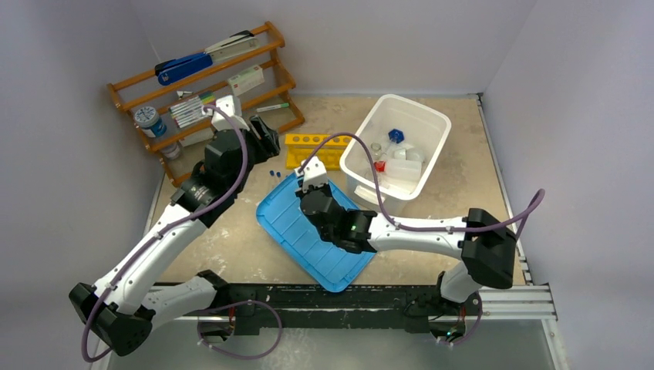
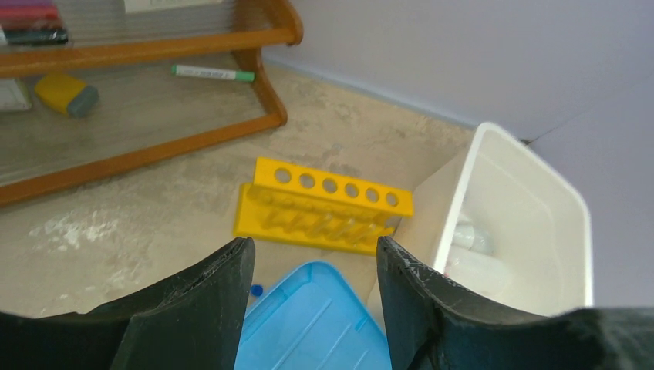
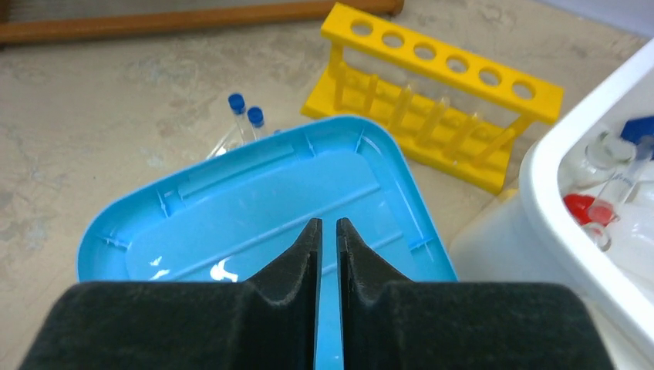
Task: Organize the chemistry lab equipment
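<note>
A blue tray (image 1: 285, 231) lies flat on the table in the top view. My right gripper hangs over it, its fingers a narrow gap apart and nothing between them. Parted more widely, my left gripper is empty beyond the tray's far left side. The yellow test tube rack stands behind the tray, its holes bare in the left wrist view. Three clear tubes with blue caps (image 3: 236, 102) lie beside the tray's far edge. The white bin (image 1: 443, 139) holds a blue-topped item (image 1: 396, 136), a red-topped item (image 1: 379, 166) and clear pieces.
A wooden shelf (image 1: 281, 73) at the back left carries a blue stapler-like tool (image 1: 185, 68), markers (image 1: 189, 110) and a jar (image 1: 149, 120). A green-capped marker (image 2: 212, 73) lies near its base. Table at front left and right is clear.
</note>
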